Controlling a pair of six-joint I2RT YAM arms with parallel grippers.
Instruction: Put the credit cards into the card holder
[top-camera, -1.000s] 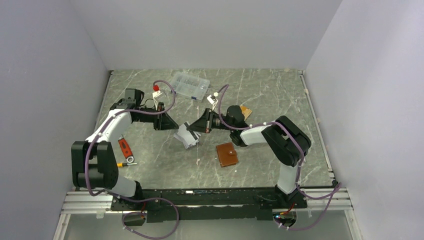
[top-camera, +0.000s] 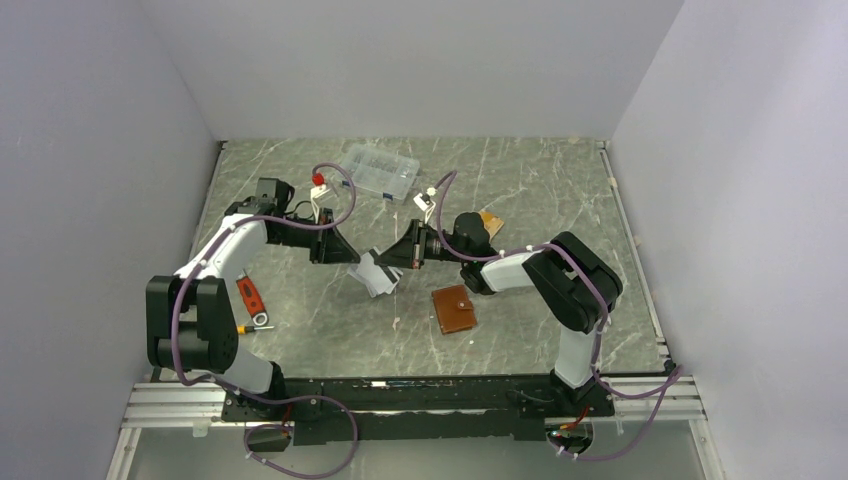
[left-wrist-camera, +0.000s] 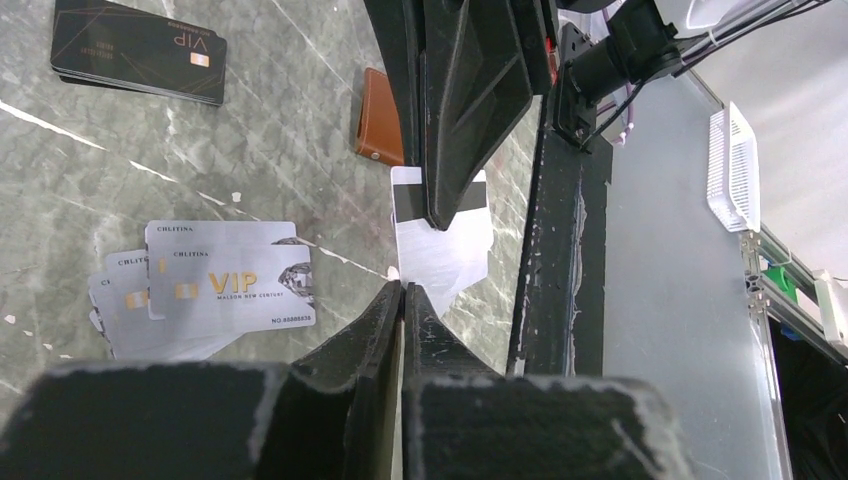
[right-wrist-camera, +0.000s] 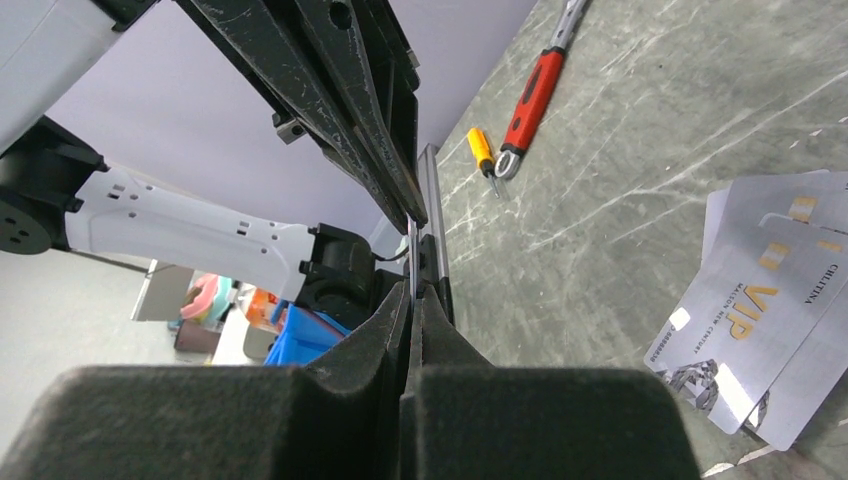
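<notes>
A white card stack (left-wrist-camera: 442, 250) is held upright between my two grippers. My right gripper (top-camera: 388, 259) is shut on its upper part, the black stripe facing the left wrist view. My left gripper meets the lower edge from the other side, its fingertips close together; whether they grip it cannot be told. Silver VIP cards (left-wrist-camera: 229, 285) lie fanned on the table, and black VIP cards (left-wrist-camera: 140, 55) lie beside them. A brown leather card holder (top-camera: 454, 309) lies below the right arm in the top view.
A clear compartment box (top-camera: 378, 172) stands at the back. A red-handled tool (top-camera: 251, 297) and yellow screwdriver (top-camera: 245, 329) lie at the left. The front-right table area is clear.
My left gripper has moved slightly toward the front and right, toward the held cards. The right arm has barely moved.
</notes>
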